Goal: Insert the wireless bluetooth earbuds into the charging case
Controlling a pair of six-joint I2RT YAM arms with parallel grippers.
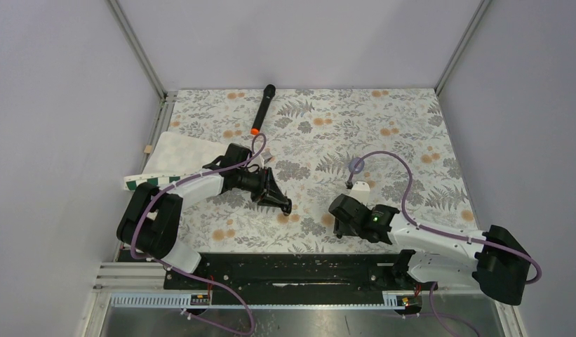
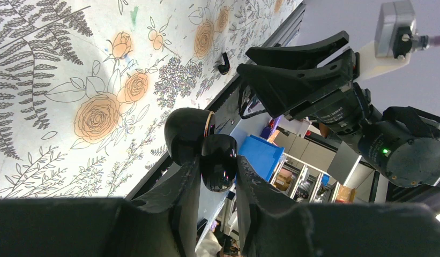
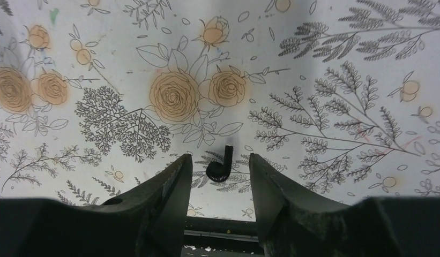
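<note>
The black charging case (image 2: 185, 136) is held up with its lid open, and my left gripper is shut on its glossy part. In the top view the case (image 1: 287, 206) shows at the tip of the left arm. One black earbud (image 3: 219, 170) lies flat on the patterned cloth near the table's front edge, its stem pointing away. My right gripper stands open above it; the earbud shows between the fingers with nothing gripped. The left wrist view also has this earbud (image 2: 224, 64) on the cloth, close to the right gripper.
A lilac egg-shaped object (image 1: 356, 165) rests behind the right gripper. A black microphone (image 1: 264, 109) with an orange end lies at the back, and a white sheet (image 1: 183, 154) on the left. Open cloth (image 1: 397, 112) fills the back right.
</note>
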